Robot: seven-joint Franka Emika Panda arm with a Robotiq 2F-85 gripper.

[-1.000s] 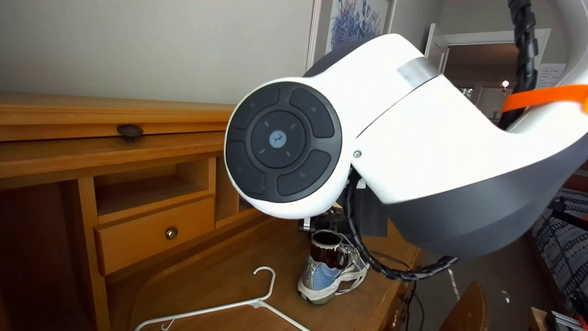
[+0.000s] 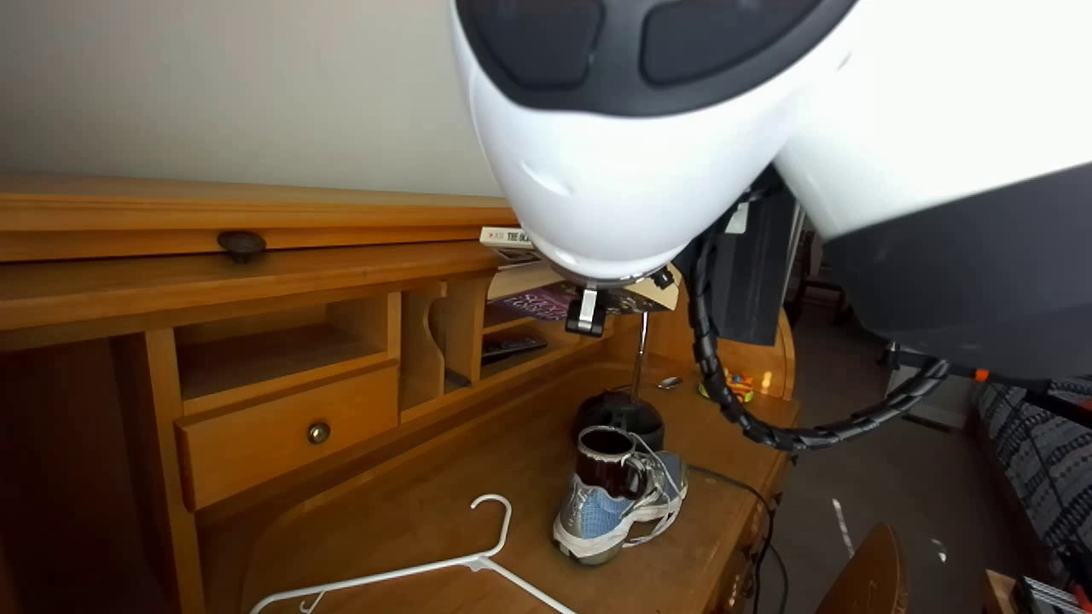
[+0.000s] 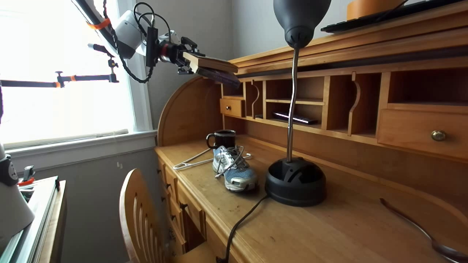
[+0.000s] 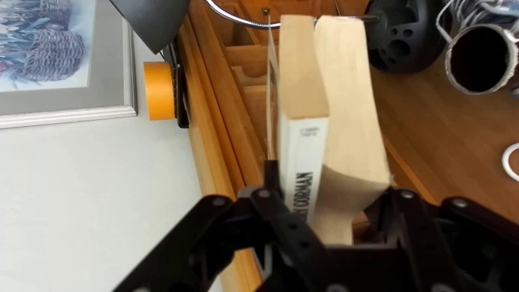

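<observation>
High above the desk, my gripper (image 3: 187, 57) is shut on a small stack of books (image 3: 215, 65). In the wrist view a white-spined paperback (image 4: 304, 155) and a thicker block of pages (image 4: 346, 97) stand side by side between the black fingers, with a thin cover edge along the left. Part of the stack shows under the arm in exterior view 1, including a purple cover (image 2: 540, 302). The books are clear of the desktop.
A blue-grey shoe (image 3: 237, 168), a dark mug (image 3: 225, 138), a white hanger (image 2: 481, 561) and a black desk lamp (image 3: 296, 184) stand or lie on the desk (image 3: 346, 228). Cubbyholes line its back. The lamp's neck rises beside the books. Right of the lamp, much desktop is free.
The arm has risen, and its wrist housing has moved up in exterior view 1. The books, hidden behind the arm before, now show partly beneath it. Shoe, mug and hanger have not moved.
</observation>
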